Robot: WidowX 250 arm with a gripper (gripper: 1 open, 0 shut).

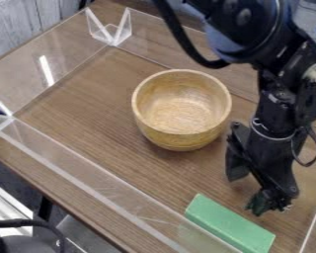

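Observation:
My black gripper (pixel 259 170) is at the right of the camera view, low over the wooden table (pixel 82 99), right of a wooden bowl (pixel 181 108) and above a green block (pixel 229 223). Whether its fingers are open is hard to tell against their dark parts; I see no object clearly between them.
The green block lies at the front edge. Clear plastic edging runs along the left and front of the table. A small clear piece (pixel 110 28) stands at the back left. The table left of the bowl is clear.

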